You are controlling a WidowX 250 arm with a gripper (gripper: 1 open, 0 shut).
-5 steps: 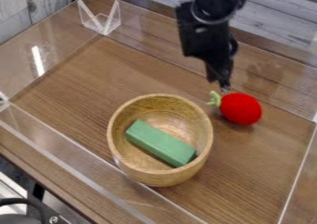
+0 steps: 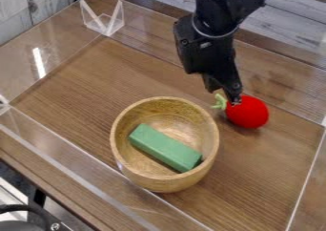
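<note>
The black gripper [image 2: 214, 82] hangs over the middle right, just above and left of a red strawberry-like object [image 2: 247, 112] with green leaves, which lies on the wooden table. Whether its fingers are open or shut is hard to make out. Below and left is a wooden bowl [image 2: 139, 130] holding a green block [image 2: 165, 147].
A clear acrylic piece [image 2: 105, 15] stands at the upper left. The wooden table [image 2: 71, 101] is bare on the left and at the lower right. A dark cable lies at the lower left edge.
The gripper has come down and forward over the last second, toward the red object. The bowl, green block and red object have not visibly moved.
</note>
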